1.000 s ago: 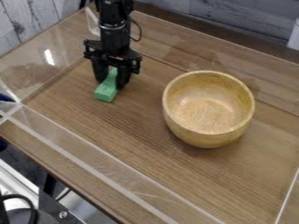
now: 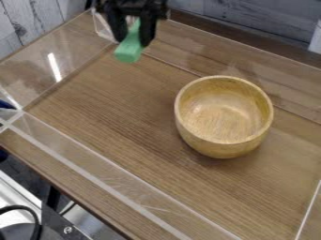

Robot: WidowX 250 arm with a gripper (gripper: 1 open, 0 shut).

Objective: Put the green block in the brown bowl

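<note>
The green block [image 2: 129,44] hangs upright near the top of the view, left of centre, with its lower end clear of the tabletop. Around its upper part is my dark gripper [image 2: 130,24], shut on it, and the block's top is hidden by the fingers. To the right and nearer the camera stands the brown bowl [image 2: 189,117], round and upright, its inside empty. Block and gripper are well apart from the bowl.
The wooden table [image 2: 113,122] is bare between block and bowl. Clear walls [image 2: 56,66] border it on the left. Dark cables [image 2: 19,220] lie outside at the lower left corner.
My gripper has risen, carrying the green block up off the table and toward the top of the view. The bowl has stayed where it was.
</note>
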